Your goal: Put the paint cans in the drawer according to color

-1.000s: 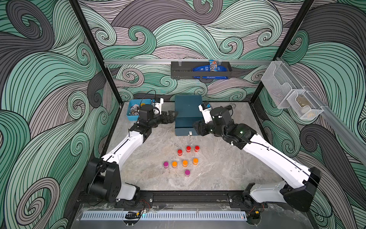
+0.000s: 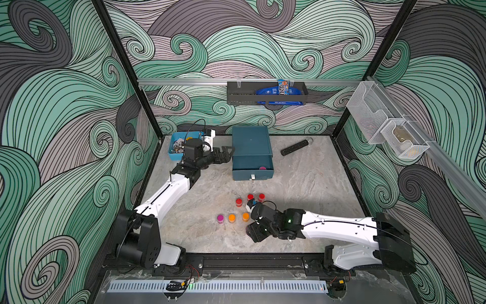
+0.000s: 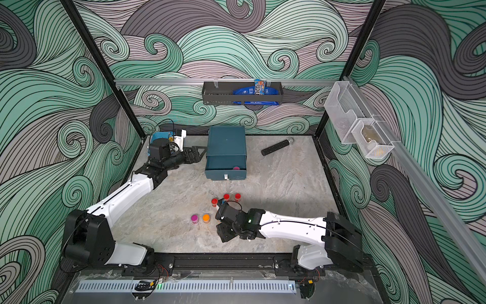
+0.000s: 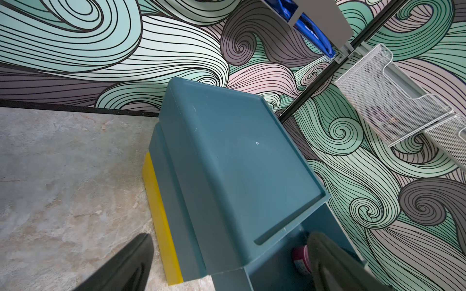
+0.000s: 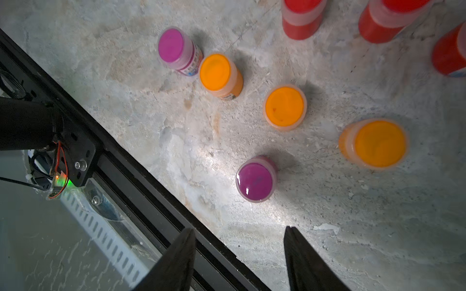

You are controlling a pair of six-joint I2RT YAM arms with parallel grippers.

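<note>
The teal drawer box (image 2: 251,140) stands at the back centre, its drawer (image 2: 242,174) pulled out. One purple can (image 4: 301,259) lies inside the drawer's right part. My left gripper (image 2: 230,154) is open and empty beside the box's left side. In front, my right gripper is open low over the table, nothing between its fingers. Just ahead of it stands a purple-lidded can (image 5: 254,180); another purple can (image 5: 170,45) is farther left. Three orange cans, and three red cans behind them, stand nearby.
A blue bin (image 2: 176,146) of small items sits behind the left arm. A black cylinder (image 2: 294,147) lies right of the box. Mesh baskets (image 2: 367,114) hang at right. The table's right side is clear; its front edge is close to my right gripper.
My right gripper has moved from over the open drawer down and toward the front of the table, near the front purple can. The left arm has stayed nearly still.
</note>
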